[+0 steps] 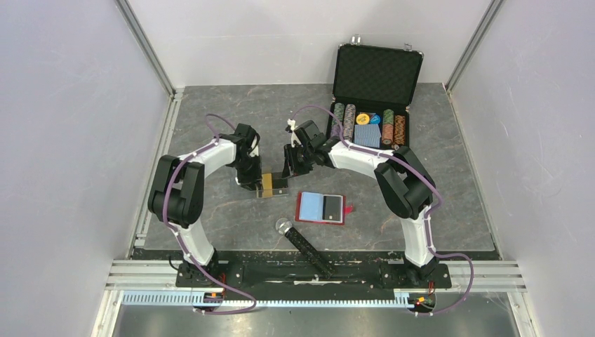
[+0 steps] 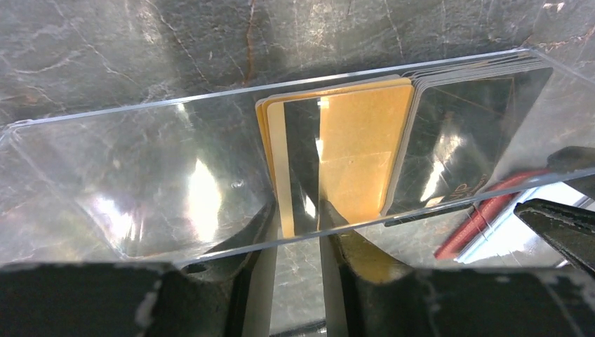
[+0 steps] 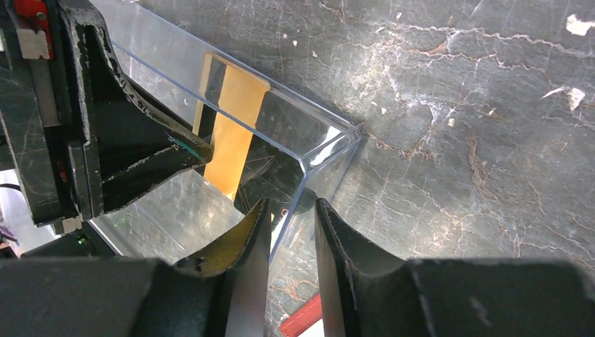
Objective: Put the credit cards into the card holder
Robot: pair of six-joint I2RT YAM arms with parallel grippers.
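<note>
A clear plastic box [image 1: 283, 195] stands on the tabletop in the top view, with gold cards [image 2: 361, 151] and black cards [image 2: 459, 140] inside it. By its left part, my left gripper has its fingers apart with a gap between them; the box's clear wall crosses in front of the tips. My right gripper is at the box's right end, its fingers parted around the clear corner. Whether they touch that wall I cannot tell. Nearer the front lies a flat red-edged holder [image 1: 298, 208], with a light blue panel and a black panel.
A microphone [image 1: 309, 251] lies at the front, below the holder. At the back right an open black case [image 1: 379, 74] contains poker chips and a blue card deck [image 1: 367, 135]. Grey tabletop is clear at the far left and right.
</note>
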